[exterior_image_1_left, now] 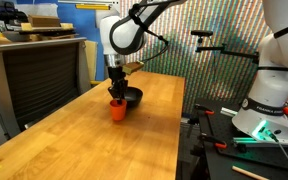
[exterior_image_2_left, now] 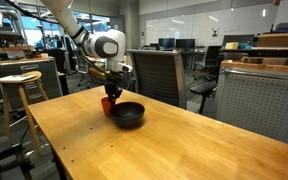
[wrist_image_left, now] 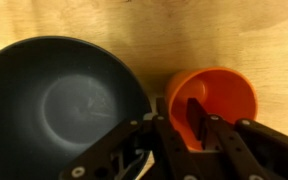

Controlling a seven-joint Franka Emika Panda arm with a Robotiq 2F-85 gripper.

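Note:
An orange-red cup (exterior_image_1_left: 118, 113) stands upright on the wooden table, close beside a black bowl (exterior_image_1_left: 132, 97). My gripper (exterior_image_1_left: 118, 98) is down at the cup's rim, pointing straight down. In the wrist view the cup (wrist_image_left: 229, 98) lies right of the bowl (wrist_image_left: 69, 105). There, one finger of my gripper reaches inside the cup and the other is outside it, on the bowl's side. A gap shows between the fingertips, with the cup's wall in it; whether they touch the wall is unclear. The bowl looks empty.
Much of the table (exterior_image_2_left: 204, 135) is bare, with wide free room away from the cup and bowl. The bowl's rim is very near the outer finger. A grey office chair (exterior_image_2_left: 159, 75) stands behind the table.

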